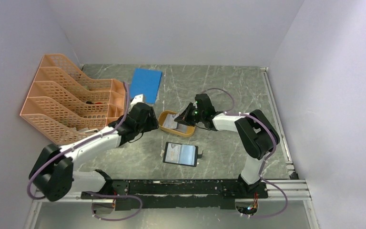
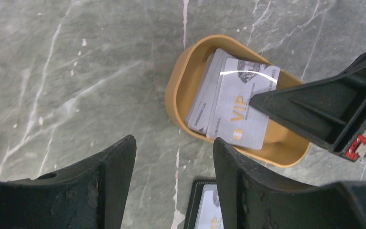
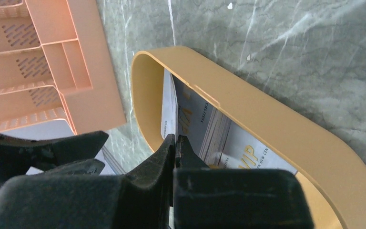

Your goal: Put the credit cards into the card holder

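Note:
A tan oval tray (image 1: 189,134) in the middle of the table holds several grey-white VIP cards (image 2: 248,105), leaning and overlapping. My right gripper reaches down into it, shut, its tips at the edge of a pale card (image 3: 168,102) that stands tilted up. Whether that thin edge sits between the tips cannot be told. My left gripper is partly open left of the tray, with nothing between its fingers. In front of the tray lies the open black card holder (image 1: 181,154), with a card (image 1: 173,152) showing in its left side.
An orange divided rack (image 1: 71,100) stands at the left, close to my left arm. Behind the tray lies a blue sheet (image 1: 145,85). Bare grey tabletop (image 1: 233,152) is free at the right.

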